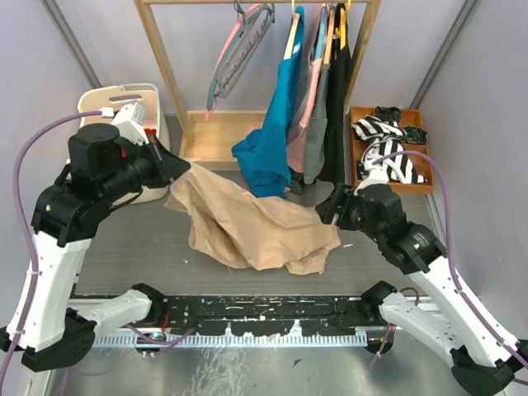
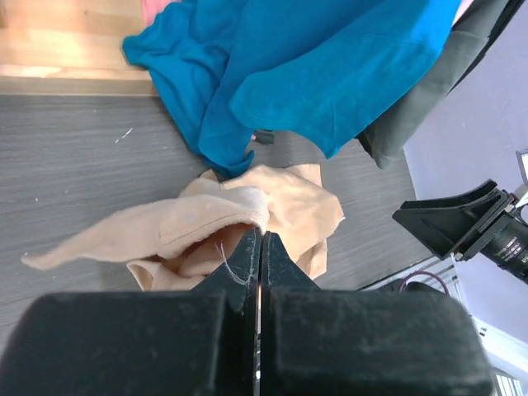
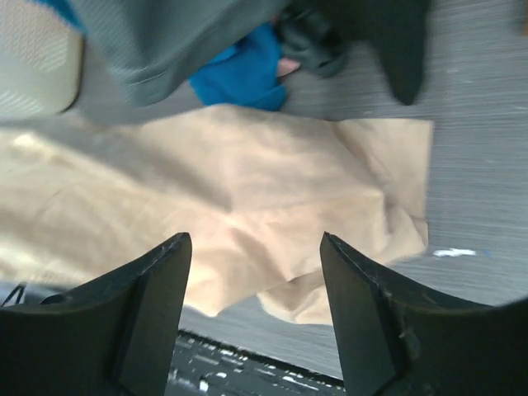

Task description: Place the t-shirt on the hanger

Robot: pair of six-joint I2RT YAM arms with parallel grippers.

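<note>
The tan t-shirt (image 1: 256, 223) is stretched from the raised left gripper down to the grey floor in the middle. My left gripper (image 1: 183, 169) is shut on its upper left end; the left wrist view shows cloth of the shirt (image 2: 214, 219) rising to the closed fingertips. Over the shirt's right side, my right gripper (image 1: 328, 210) stands open. In the right wrist view nothing is gripped between its parted fingers, and the shirt (image 3: 272, 190) lies beyond them. Empty hangers (image 1: 241, 49) hang on the rack's left part.
A wooden rack (image 1: 163, 62) carries several garments, among them a blue one (image 1: 272, 140) hanging low behind the shirt. The white basket (image 1: 91, 101) is partly hidden by my left arm. A wooden tray (image 1: 360, 157) with striped clothes stands at the right.
</note>
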